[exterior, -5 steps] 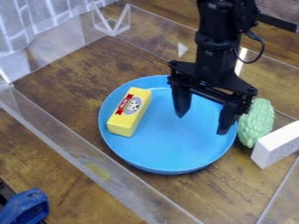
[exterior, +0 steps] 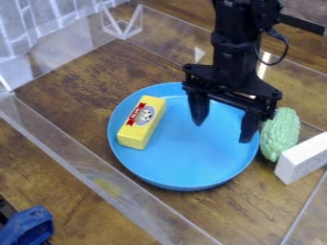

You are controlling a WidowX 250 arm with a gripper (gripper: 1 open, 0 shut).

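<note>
My black gripper (exterior: 221, 115) hangs over the right part of a blue round plate (exterior: 179, 164), its two fingers spread open with nothing seen between them. A yellow box (exterior: 141, 129) with a red and white label lies on the plate's left side.
A green textured object (exterior: 280, 132) sits just right of the plate, partly beside a white block (exterior: 301, 158). A blue item (exterior: 23, 230) is at the lower left corner. Clear plastic walls edge the wooden surface, which is bare left of the plate.
The gripper has shifted very slightly over the plate; the objects have stayed where they were.
</note>
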